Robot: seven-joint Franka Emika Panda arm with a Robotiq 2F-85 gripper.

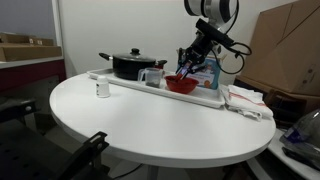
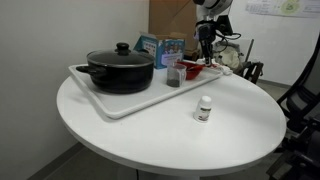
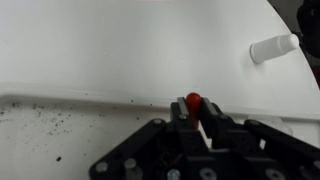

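Note:
In exterior view 1 a red bowl (image 1: pixel 182 85) is at the tray, with my gripper (image 1: pixel 182 72) coming down on it from above. Exterior view 2 has the red bowl (image 2: pixel 193 71) beyond the clear jug, below my gripper (image 2: pixel 206 60). From the wrist, my gripper is shut with a small red part between its fingers, apparently the tip of a utensil's handle. The bowl is hidden in that view. I cannot tell whether its base touches the tray.
The white tray (image 1: pixel 211 99) also carries a black lidded pot (image 1: pixel 134 65) and a clear jug (image 1: pixel 151 77). A white bottle (image 2: pixel 203 108) stands on the round table. A striped cloth (image 1: pixel 247 101) lies right of the tray. The table's front is clear.

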